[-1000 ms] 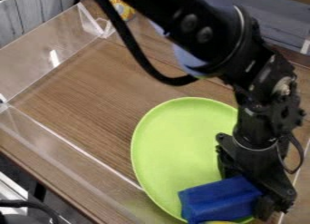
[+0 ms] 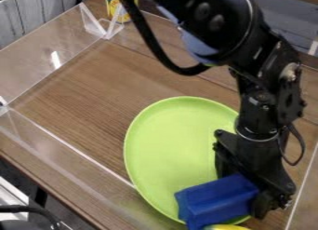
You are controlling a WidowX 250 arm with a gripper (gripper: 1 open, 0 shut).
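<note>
A blue block (image 2: pixel 214 202) lies on a light green plate (image 2: pixel 162 155) at the lower right. My black gripper (image 2: pixel 255 187) is low over the plate's right part, its fingers at the right end of the block. I cannot tell whether they are shut on it. A sliver of a yellow object (image 2: pixel 228 226) shows below the block at the bottom edge.
Clear plastic walls (image 2: pixel 37 61) border the wooden surface (image 2: pixel 93 99). A yellow item (image 2: pixel 114 5) stands at the back left. The surface left of and behind the plate is bare. A black cable crosses the lower left.
The arm and gripper have shifted slightly up and left since a second ago. The blue block has moved a little left with them.
</note>
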